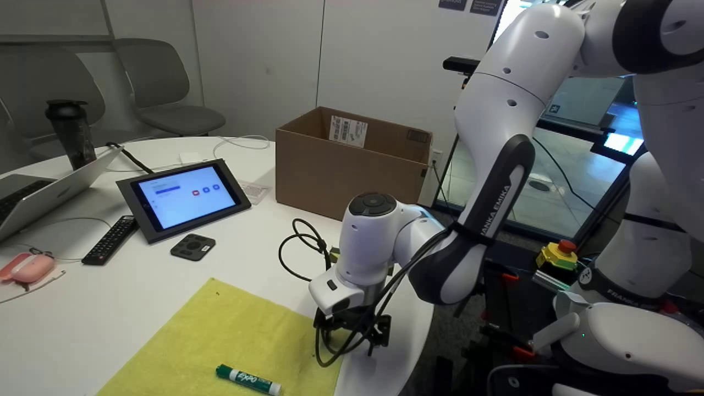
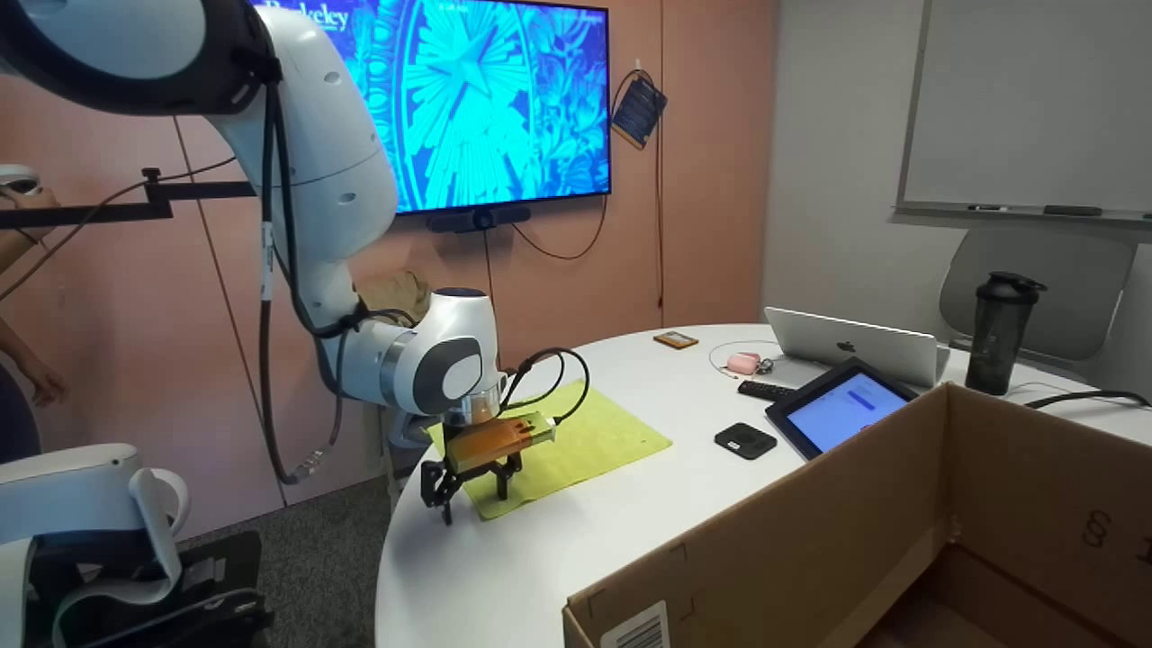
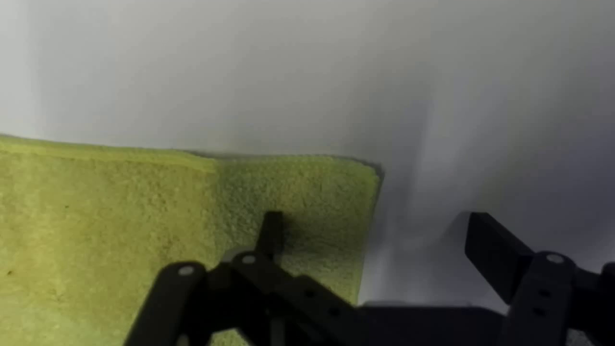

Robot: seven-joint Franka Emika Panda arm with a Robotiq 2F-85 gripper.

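Observation:
A yellow cloth [image 1: 224, 330] lies spread flat on the white table, and a green marker [image 1: 248, 380] rests on it in exterior view 1. My gripper is open over one corner of the cloth. In the wrist view, one of its fingers [image 3: 271, 233] stands over the cloth and the other is beyond its edge, above bare table. Nothing sits between them except the cloth's corner below. Exterior view 2 has the gripper [image 2: 475, 502] low over the table, by the near end of the yellow cloth [image 2: 572, 454]; whether the fingertips touch the surface cannot be told.
A large cardboard box [image 1: 350, 168] stands open on the table. A tablet [image 1: 188, 198], a black square device [image 1: 192, 247], a remote [image 1: 111, 240], a laptop [image 1: 59, 191] and a pink case [image 1: 29, 268] occupy the far side. The table edge [image 1: 422, 356] is close to the gripper.

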